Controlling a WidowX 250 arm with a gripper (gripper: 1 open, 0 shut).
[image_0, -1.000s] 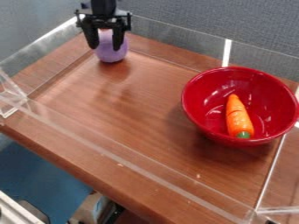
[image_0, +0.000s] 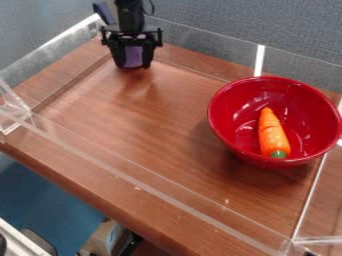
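The black gripper (image_0: 131, 48) is low at the back left of the wooden table, around a purple object (image_0: 131, 56) that it largely covers; whether its fingers are closed on it is hard to tell. On the right sits a red bowl (image_0: 310, 120) with an orange toy carrot (image_0: 270, 128) lying inside it.
Clear plastic walls (image_0: 201, 54) border the tabletop (image_0: 134, 130). The middle and front of the table are free.
The gripper has moved to the right and lower over the purple object, covering more of it. The bowl and carrot have not moved.
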